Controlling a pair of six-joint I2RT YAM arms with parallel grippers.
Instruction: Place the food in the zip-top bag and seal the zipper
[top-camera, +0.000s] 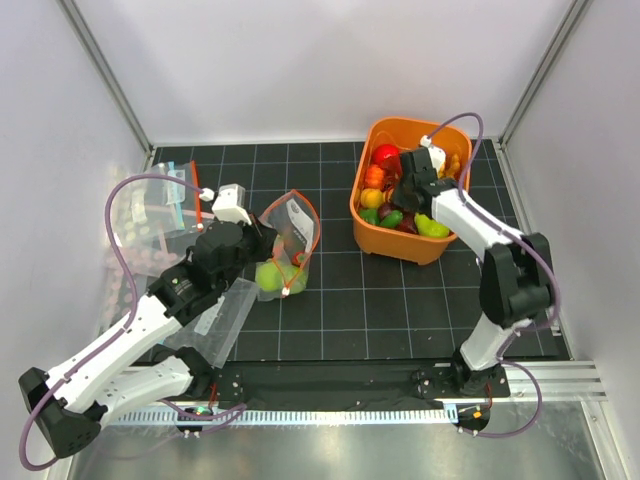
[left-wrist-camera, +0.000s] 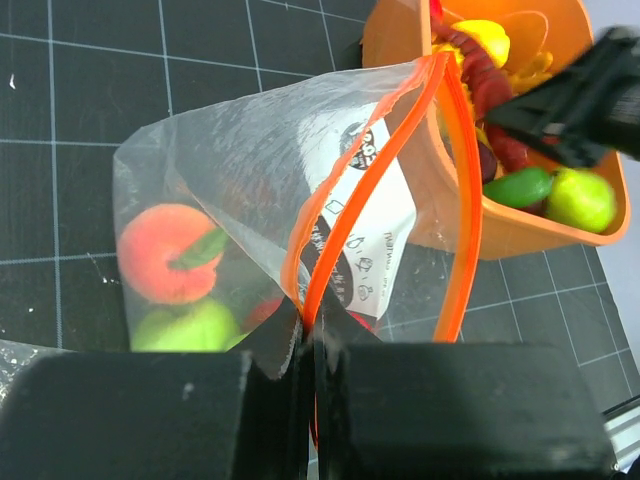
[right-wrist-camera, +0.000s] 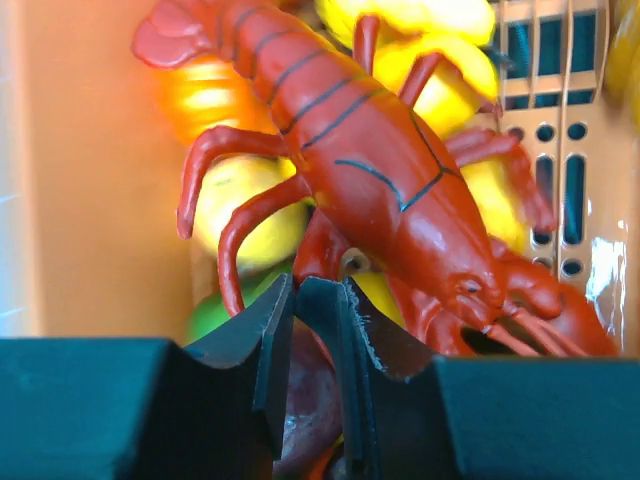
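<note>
A clear zip bag (top-camera: 300, 235) with orange zipper holds a peach (left-wrist-camera: 165, 255) and a green fruit (left-wrist-camera: 180, 328). My left gripper is shut on the bag's edge, its opening standing up. My right gripper is down in the orange basket (top-camera: 400, 240), shut on part of a red toy lobster (right-wrist-camera: 370, 200), which lies over yellow, green and dark produce.
Flat clear bags (top-camera: 215, 325) lie at the left under and beside my left arm. The black gridded mat (top-camera: 340, 310) is clear between bag and front edge. Walls enclose the sides and back.
</note>
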